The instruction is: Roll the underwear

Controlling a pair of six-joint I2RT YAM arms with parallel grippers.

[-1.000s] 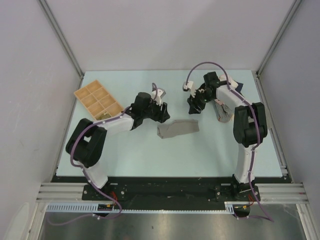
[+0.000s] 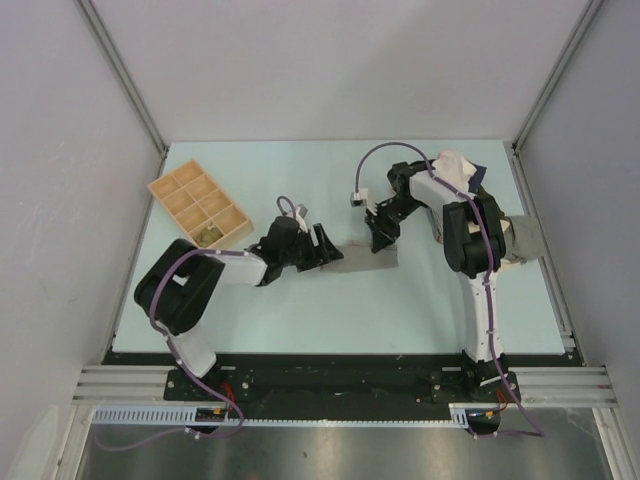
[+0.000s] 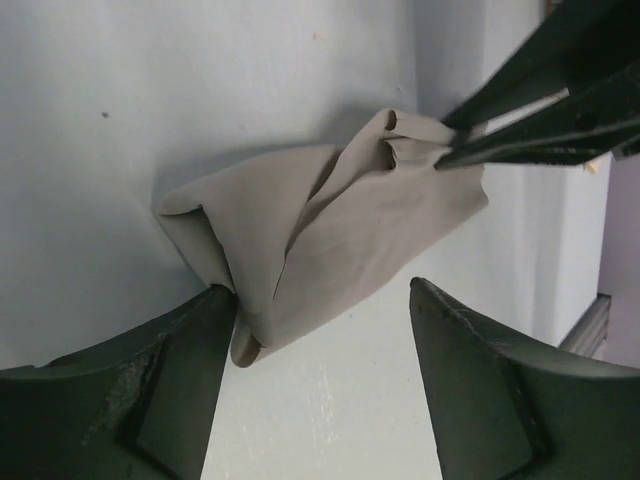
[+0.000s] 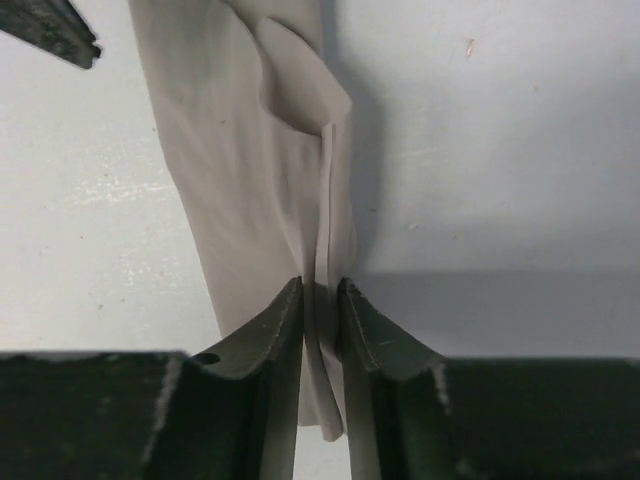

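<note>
The taupe underwear [image 2: 360, 258] lies folded along one long edge on the white table. My left gripper [image 2: 322, 256] is over its left end; in the left wrist view its fingers stand apart around a raised fold of the fabric [image 3: 270, 240]. My right gripper [image 2: 380, 235] is at the right end; in the right wrist view its fingertips [image 4: 290, 300] pinch close about the narrow folded edge [image 4: 320, 220], though whether they are fully shut is unclear.
A wooden compartment tray [image 2: 200, 203] stands at the back left. A pile of cloths [image 2: 460, 175] lies at the right, partly hidden by my right arm. The table in front of the underwear is clear [image 2: 330, 320].
Both grippers have come down from behind the underwear onto its two ends.
</note>
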